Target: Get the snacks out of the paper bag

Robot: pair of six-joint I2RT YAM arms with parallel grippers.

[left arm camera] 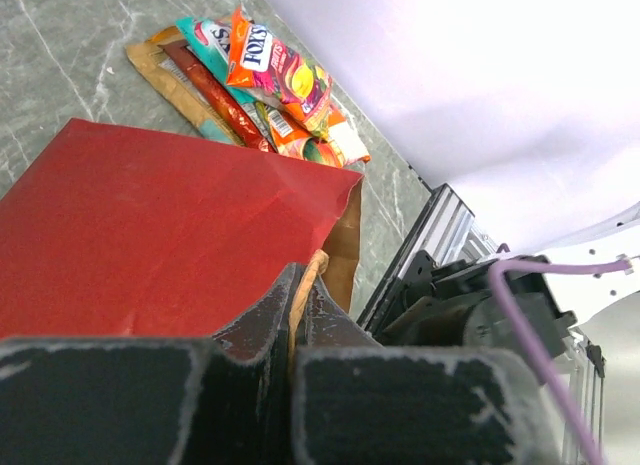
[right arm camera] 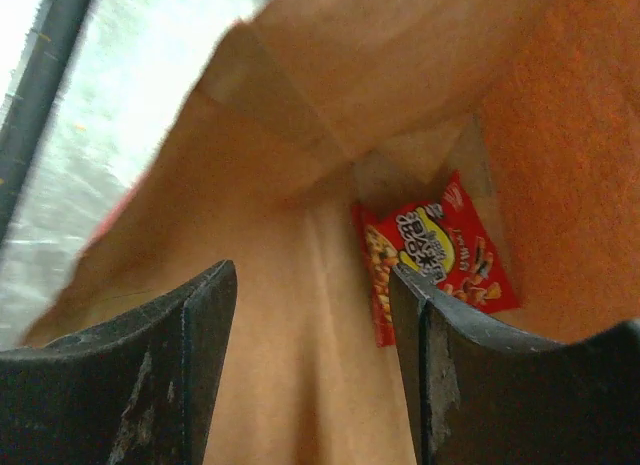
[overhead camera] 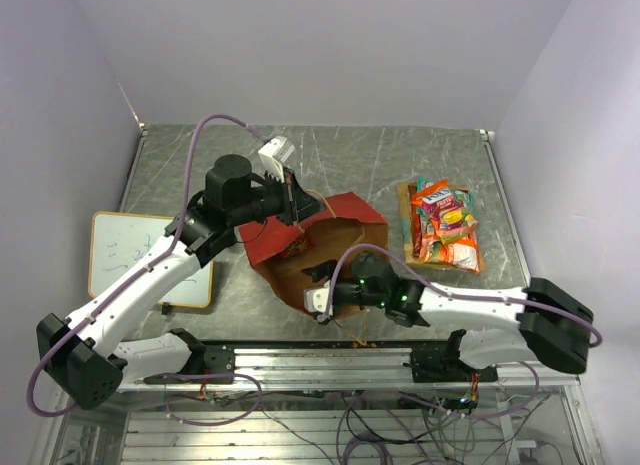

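Observation:
The red paper bag point(overhead camera: 345, 206) lies in the middle, its brown inside facing front. My left gripper is shut on its thin handle point(left arm camera: 310, 273), above the bag. My right gripper stands open at the mouth, pointing into the brown interior, where a red snack packet point(right arm camera: 440, 255) lies deeper in, beyond the fingers and not between them; in the top view it shows faintly under the red flap.
A pile of snack packets point(overhead camera: 445, 225) lies at the right on the table point(overhead camera: 370, 155). A whiteboard point(overhead camera: 120, 250) is at the left. The back of the table is clear.

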